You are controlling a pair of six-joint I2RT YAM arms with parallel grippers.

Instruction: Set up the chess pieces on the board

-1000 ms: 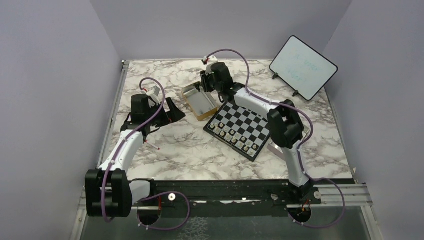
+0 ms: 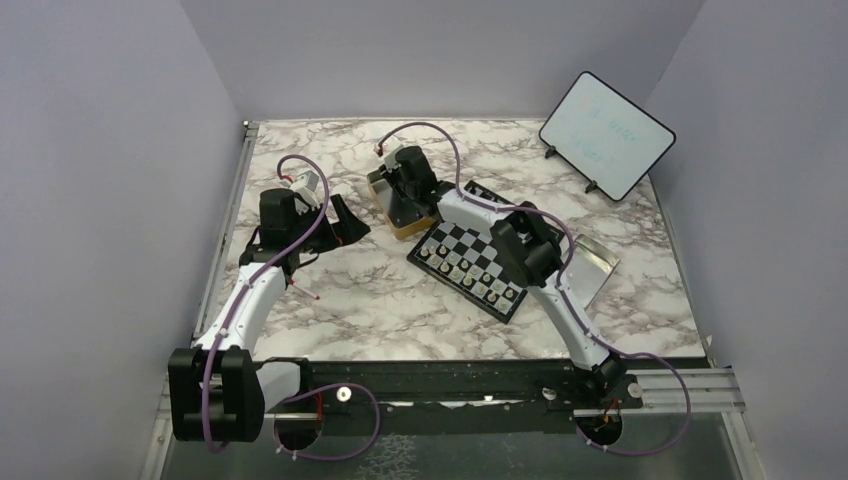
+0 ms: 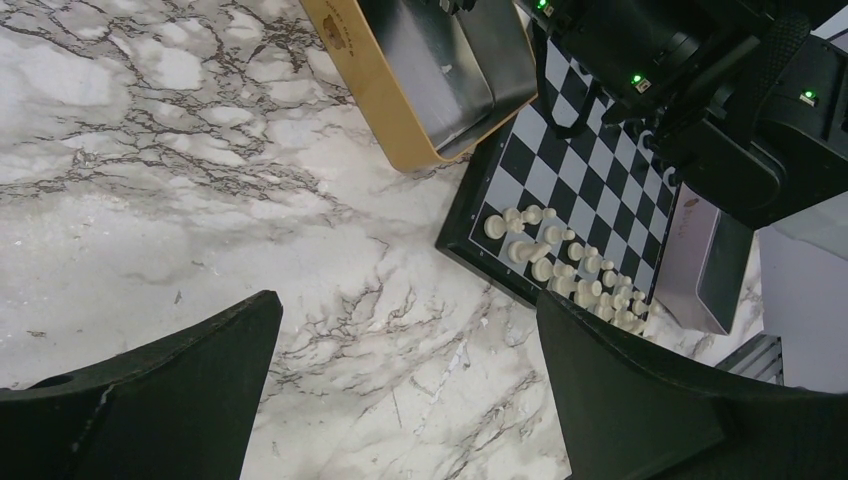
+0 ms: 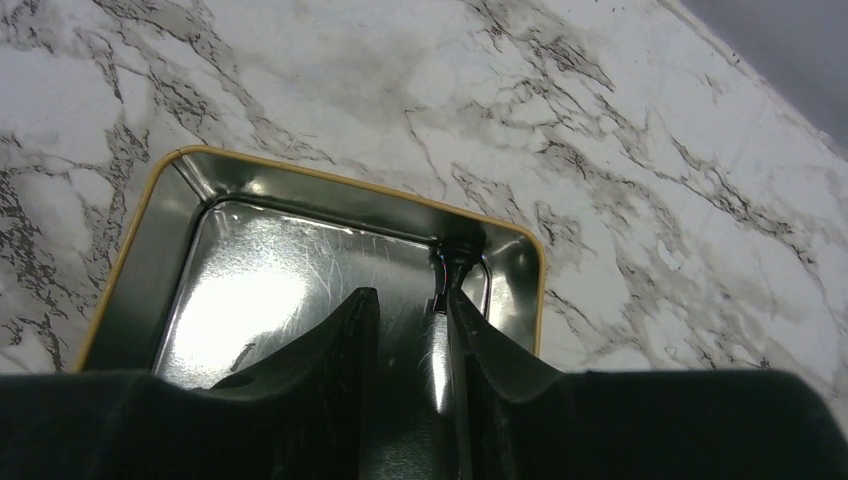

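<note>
One black chess piece [image 4: 455, 272] lies on its side in the far right corner of the gold-rimmed metal tray [image 4: 300, 168]. Over that tray my right gripper stands open, its fingertips just short of the piece and nothing between them. On the chessboard [image 3: 545, 182], white pieces [image 3: 535, 250] stand along the near edge. My right arm hides most of the board's far side in the top and left wrist views. At the left of the table my left gripper is wide open and empty, above bare marble.
A second tray [image 2: 592, 268] is at the board's right. A whiteboard [image 2: 608, 135] leans at the back right. A thin pen-like stick [image 2: 304, 290] lies near the left arm. The front middle of the table is clear.
My right gripper has moved left and lower over the tray. The right arm now covers more of the board. The left arm stays nearly still.
</note>
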